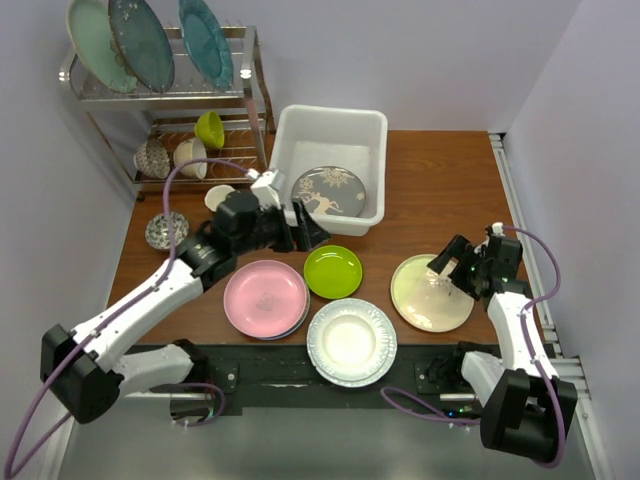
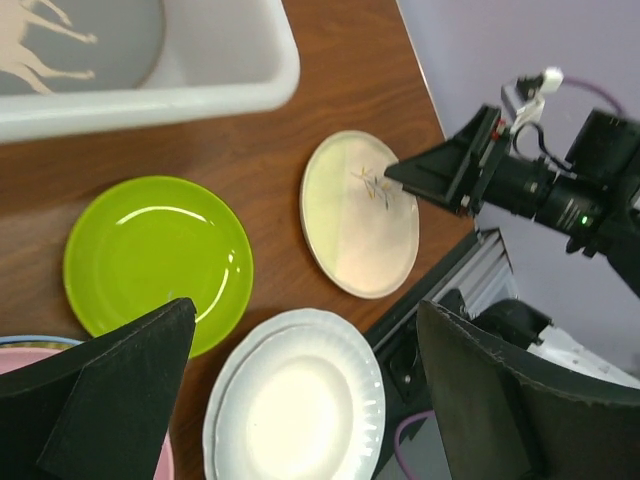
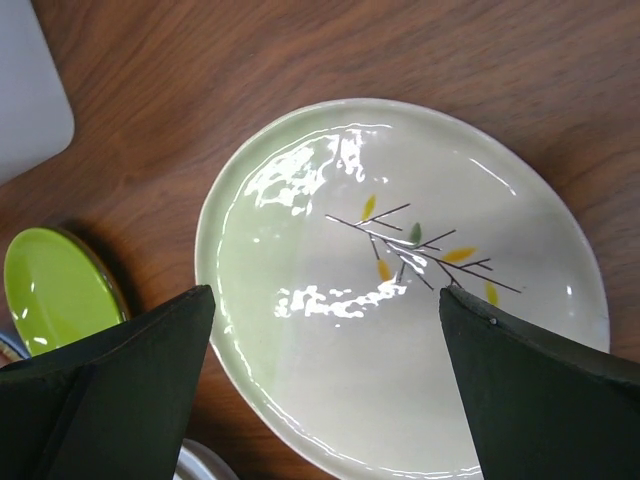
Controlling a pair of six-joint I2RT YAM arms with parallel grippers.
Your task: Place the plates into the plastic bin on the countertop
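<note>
The white plastic bin holds a grey patterned plate. On the counter lie a pink plate on another, a green plate, stacked white plates and a cream plate with a branch design. My left gripper is open and empty, in the air by the bin's front left; its wrist view looks down on the green and white plates. My right gripper is open and empty over the cream plate, which fills much of the right wrist view.
A metal rack at the back left carries upright plates and cups. A small patterned dish and a cup with a white inside sit left of the bin. Bare wood lies right of the bin; walls enclose both sides.
</note>
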